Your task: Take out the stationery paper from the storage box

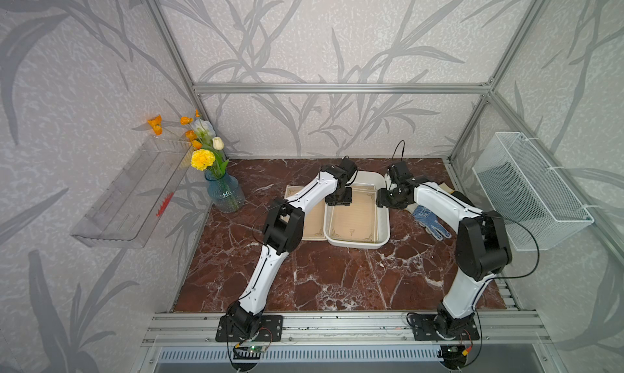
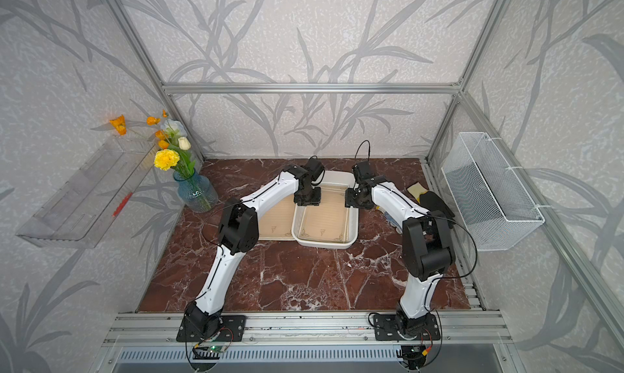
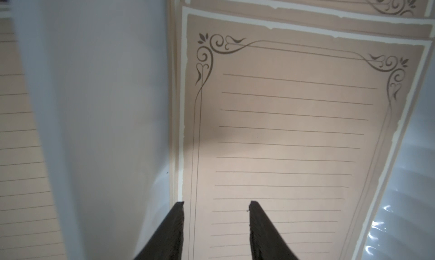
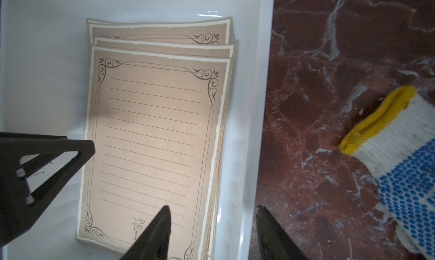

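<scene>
Several sheets of lined tan stationery paper (image 4: pixel 154 133) with scrolled borders lie loosely stacked in the white storage box (image 1: pixel 354 245). Over the paper's left part, inside the box outline, hangs my left gripper, its fingers apart with nothing held between them. My right gripper stands open above the box's right wall, one finger on the paper side and the other over the tabletop; whether it touches the wall cannot be told. Another lined sheet (image 3: pixel 22 160) lies outside the box, left of its wall.
A patterned glove (image 1: pixel 430 222) lies right of the box. At the far left stands a blue vase (image 1: pixel 225 192) of flowers; a clear bin (image 1: pixel 130 210) and a white mesh basket (image 1: pixel 533 191) hang at the sides. The front tabletop (image 1: pixel 338 282) is clear.
</scene>
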